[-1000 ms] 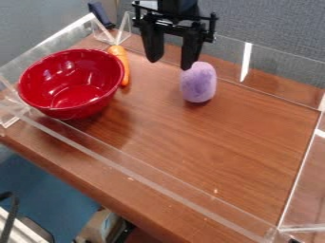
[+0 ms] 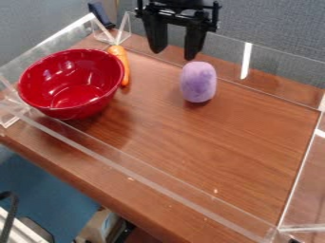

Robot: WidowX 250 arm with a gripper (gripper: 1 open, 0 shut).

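My black gripper [image 2: 176,40] hangs at the top middle of the camera view, its two fingers spread apart with nothing visible between them. Below and right of it a purple oval object [image 2: 199,83] stands on the wooden table [image 2: 216,166]. A red bowl [image 2: 71,84] sits on the left, and an orange carrot-like object [image 2: 120,60] lies behind it, partly hidden by the bowl.
Clear plastic walls [image 2: 165,190] border the table on several sides. The middle and right of the tabletop are otherwise bare. Below the near left edge are a blue surface and some hardware.
My gripper has moved slightly up from where it was a second ago. The bowl and the purple object have not moved.
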